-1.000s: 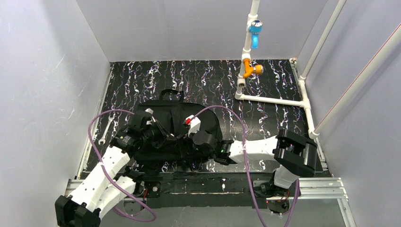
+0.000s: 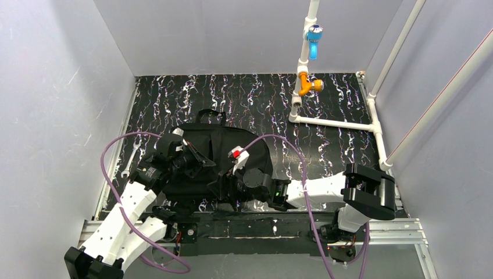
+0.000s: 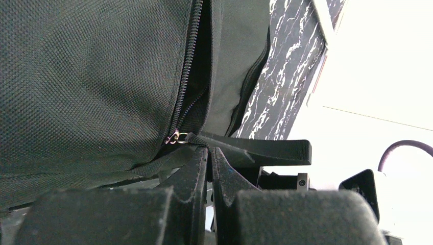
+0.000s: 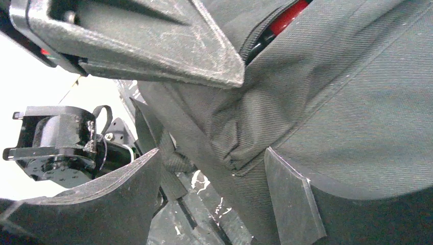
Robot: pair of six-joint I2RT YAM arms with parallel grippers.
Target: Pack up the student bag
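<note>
A black bag (image 2: 197,142) lies flat in the middle of the floor, both grippers over it. In the left wrist view, my left gripper is shut at the zipper pull (image 3: 175,137), beside an open zipper (image 3: 189,56); dark fabric or tape lies at its fingertips, and whether it is held cannot be told. My right gripper stands open low over the bag's lower edge and creased fabric. A red and black item (image 4: 282,19) shows inside a zipped opening in the right wrist view.
A wrench (image 2: 130,158) lies left of the bag. White pipework with a blue valve (image 2: 314,38) and an orange valve (image 2: 311,85) stands at the back right. The floor behind the bag is clear.
My right gripper has moved a little toward the front and right across the bag. The left gripper has shifted slightly leftward and toward the back.
</note>
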